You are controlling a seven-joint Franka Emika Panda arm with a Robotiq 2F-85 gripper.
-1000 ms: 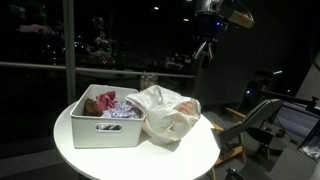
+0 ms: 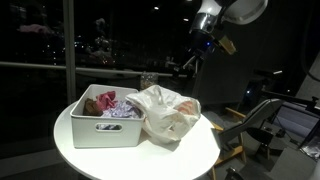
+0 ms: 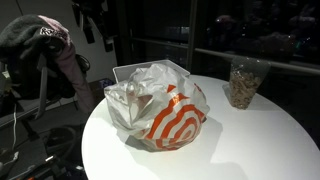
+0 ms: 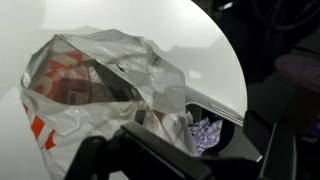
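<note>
A white plastic bag [image 2: 166, 113] with red markings sits crumpled on the round white table, its mouth loosely open in the wrist view. Beside it stands a white bin [image 2: 107, 133] holding cloth items, among them a red cloth [image 2: 103, 101] and a patterned pale cloth [image 2: 122, 109]. In exterior view 2 the bag [image 3: 158, 108] hides most of the bin. My gripper [image 2: 184, 70] hangs above the table, clear of the bag and the bin. Its dark fingers stand open in the wrist view, and nothing is held between them.
A clear container of brown pieces [image 3: 245, 83] stands near the table's far edge. Bare table [image 3: 240, 140] lies in front of the bag. A chair [image 2: 245, 125] is to the right of the table, and windows line the back.
In exterior view 1 my gripper has moved left and lower, toward the table. The bag and the bin have not moved.
</note>
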